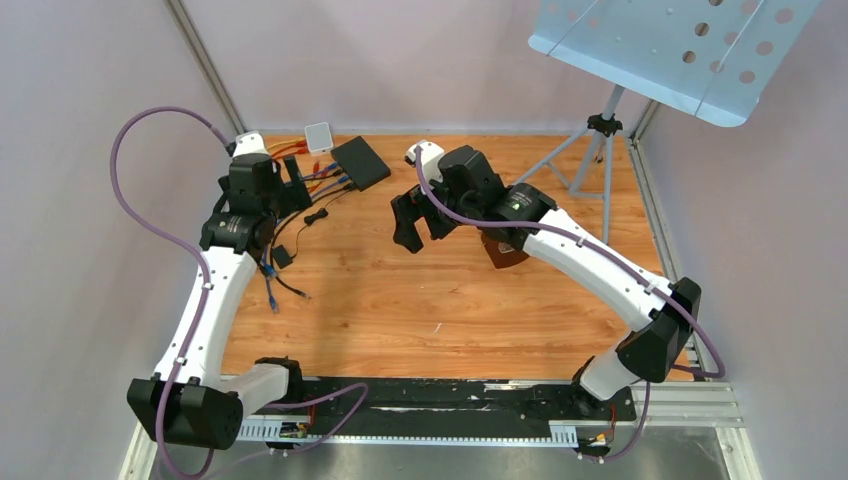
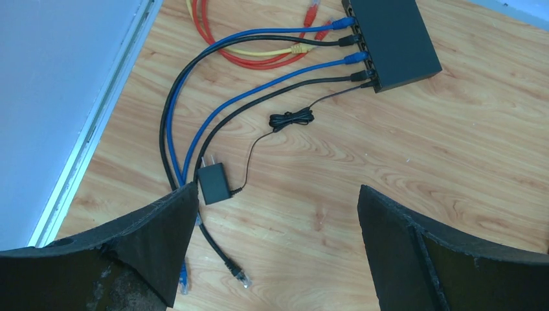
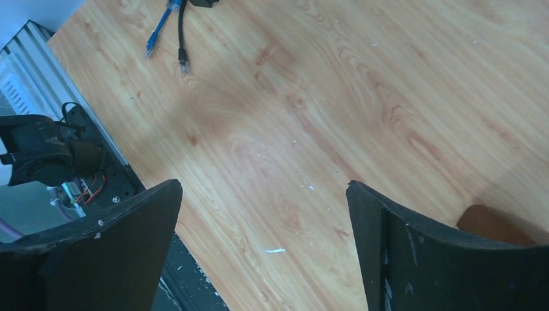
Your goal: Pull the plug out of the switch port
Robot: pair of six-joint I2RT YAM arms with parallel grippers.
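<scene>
The black network switch [image 2: 398,42] lies at the back left of the table, its port side facing left. Two blue plugs [image 2: 355,57] and two black plugs [image 2: 360,76] sit in its ports, and a thin power lead runs into the near end. My left gripper is open above the cables, with empty space between its fingers, and the switch lies beyond it. The right gripper also stands open, over bare wood right of the switch in the top view [image 1: 407,222]. Nothing is between its fingers.
Red and yellow cables [image 2: 259,61] lie loose beside the switch. A black power adapter [image 2: 214,183] and free cable ends [image 2: 241,276] lie nearer. A white box [image 1: 319,138] is behind, a brown object [image 1: 503,252] under the right arm, a blue stand [image 1: 600,150] at right. The table's middle is clear.
</scene>
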